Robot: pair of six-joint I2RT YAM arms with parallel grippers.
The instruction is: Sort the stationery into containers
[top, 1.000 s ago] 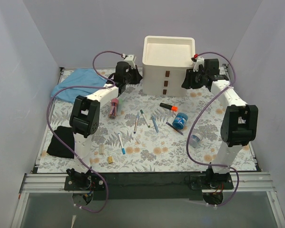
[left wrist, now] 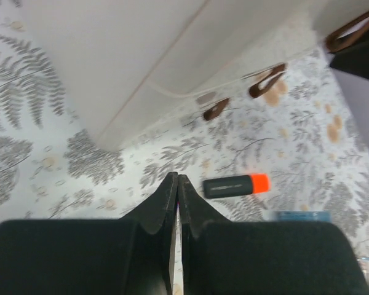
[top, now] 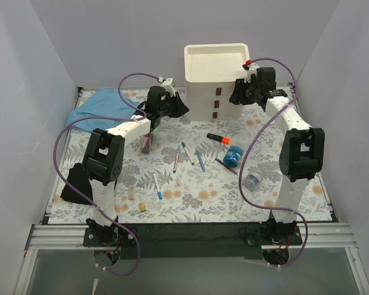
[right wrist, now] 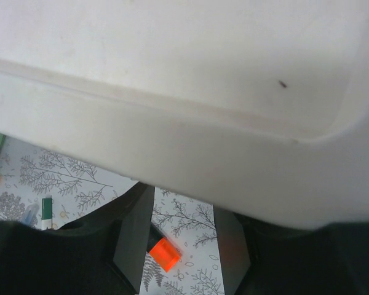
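A tall white container (top: 216, 61) with brown pull tabs stands at the back centre, its top tray empty. My left gripper (top: 185, 111) is at its front left corner, shut, with nothing showing between the fingertips in the left wrist view. At the container's right side is my right gripper (top: 235, 98); its fingers (right wrist: 135, 236) are apart below the tray's rim, and no held object shows. On the table lie a black-and-orange marker (top: 218, 138), a green-capped pen (top: 187, 153), a blue pen (top: 200, 161), a dark pen (top: 226, 166) and a blue-tipped marker (top: 157, 186).
A blue cylinder (top: 233, 156) and a clear cup (top: 251, 180) lie at right. A pink item (top: 146, 141), a blue cloth (top: 100, 109) and a black mat (top: 75, 182) are at left. A small yellow piece (top: 142, 206) lies near the front. The front right is free.
My left gripper has come slightly towards the front. The white container has shifted a little, and my right gripper has moved slightly left and back beside it. The stationery lies unmoved.
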